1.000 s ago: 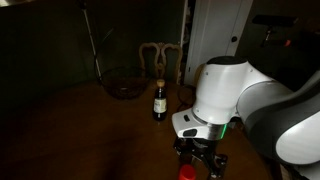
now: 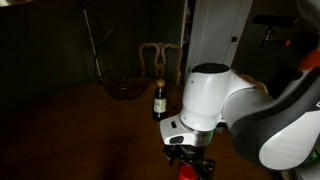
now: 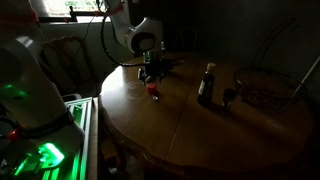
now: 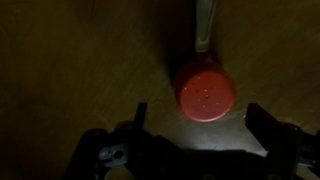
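Note:
A red round-topped object [image 4: 206, 92] sits on the wooden table in the wrist view, with a pale metal handle-like strip [image 4: 204, 24] reaching from it to the upper edge. My gripper is open, its dark fingers apart on either side of the red object's lower end, with nothing held. In the second exterior view the red object [image 3: 152, 88] shows just below the gripper [image 3: 150, 78]. Only part of the red object [image 2: 187, 172] appears in the first exterior view, at the bottom edge, partly covered by the fingers.
A dark bottle with a pale label [image 2: 160, 102] stands farther back on the table. Beside it is a dark glass [image 3: 228, 96], and a wire basket [image 3: 268, 88] lies beyond.
The arm has shifted slightly left in the first exterior view, and the gripper now covers more of the red object. The red object itself stays in place.

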